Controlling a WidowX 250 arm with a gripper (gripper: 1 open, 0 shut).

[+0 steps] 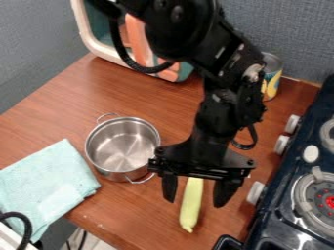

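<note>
My gripper point(196, 191) hangs over the counter at the centre, its two fingers spread apart and pointing down, above a pale yellow corn cob point(190, 210) lying lengthwise between them as seen from the camera; whether it is lowered around the cob is hard to tell. A steel pot point(117, 148) with two handles stands just left of the gripper.
A folded light-blue cloth point(46, 187) lies at the left edge. A black stove point(298, 205) with white knobs fills the right. At the back stand a can point(271, 80) and a dish rack point(102, 34). Bare wooden counter point(65, 117) shows at the left.
</note>
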